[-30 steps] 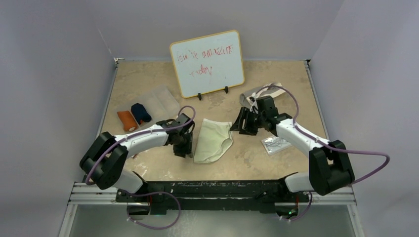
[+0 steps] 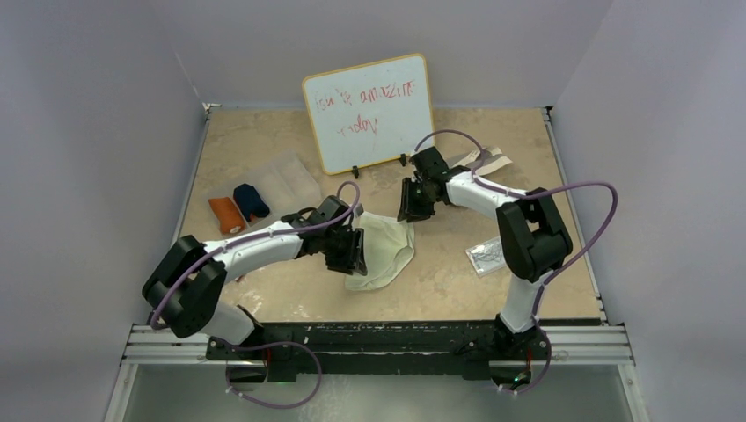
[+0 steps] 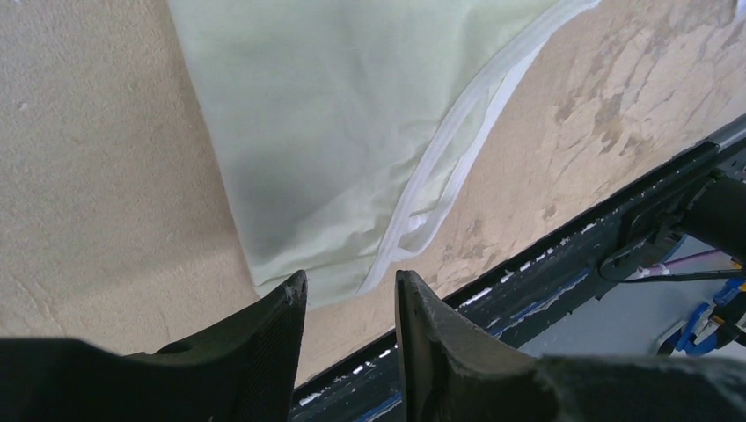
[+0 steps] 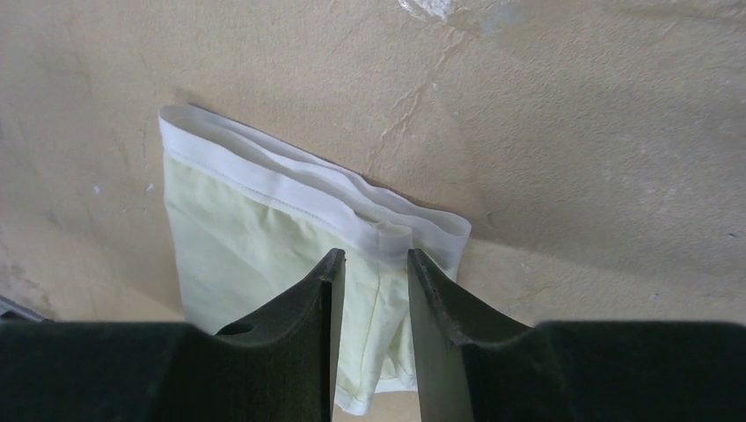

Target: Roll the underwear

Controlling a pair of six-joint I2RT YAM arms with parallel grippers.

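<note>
A pale cream piece of underwear [image 2: 383, 255] with white bands lies folded flat on the table. My left gripper [image 2: 355, 257] is over its left side; in the left wrist view the fingertips [image 3: 294, 286] stand apart above its lower edge, the left gripper open. My right gripper [image 2: 410, 211] is over its top right corner; in the right wrist view the fingertips [image 4: 417, 264] stand apart around the folded band end, the right gripper part open. Whether either touches the cloth is unclear.
A tray [image 2: 297, 180] with orange and navy bundles [image 2: 225, 214] lies at left. A whiteboard [image 2: 369, 119] stands at the back. A grey-white item [image 2: 493, 160] and a flat box [image 2: 486, 257] lie at right. The table between cloth and front edge is clear.
Both grippers have moved inward over the cloth: the left one rightward, the right one leftward and toward the back. The cloth looks unchanged.
</note>
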